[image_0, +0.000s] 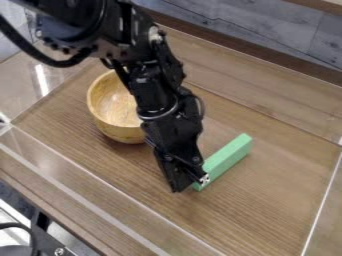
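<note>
The black robot arm reaches down over the centre of the wooden table, its gripper (183, 172) low at the table top. The gripper is shut, with nothing visible between its fingertips. A pale green block (227, 155) lies just to the right of the fingertips, its near end close to them or touching; which of the two cannot be told.
A yellow-tan bowl (107, 110) sits at the back left, partly behind the arm. The wooden table (274, 200) is clear to the right and front. A grey plank wall (267, 40) runs along the back.
</note>
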